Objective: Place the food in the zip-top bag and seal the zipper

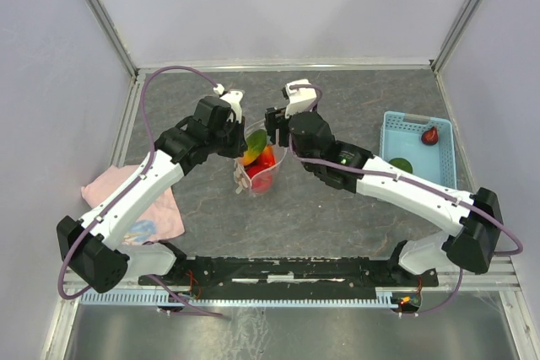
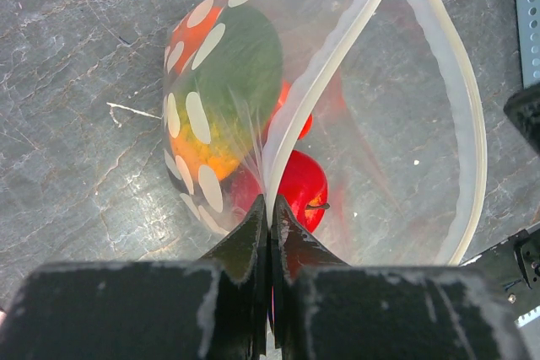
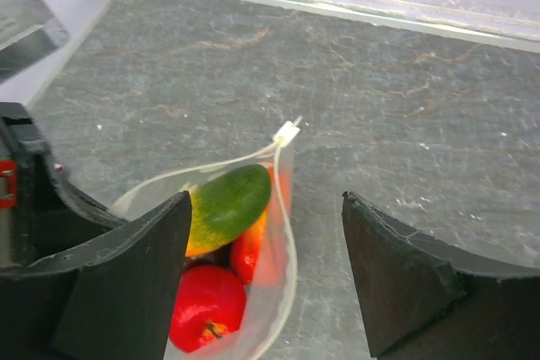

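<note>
The clear zip top bag (image 1: pixel 267 183) stands with its mouth spread, holding a green-and-yellow mango (image 1: pixel 255 146), a red tomato-like item (image 3: pixel 207 304) and an orange-red item (image 3: pixel 250 246). In the left wrist view, my left gripper is shut on the bag's zip rim (image 2: pixel 297 122). Above the bag's right side is my right gripper, its fingers (image 3: pixel 145 271) well apart and the gap between them empty. The mango rests inside the bag among the other food.
A blue basket (image 1: pixel 390 147) at the right holds a green round item (image 1: pixel 402 164) and a dark red item (image 1: pixel 430 136). A pink cloth (image 1: pixel 160 218) lies at the left. Between bag and basket, the tabletop (image 1: pixel 354 128) is bare.
</note>
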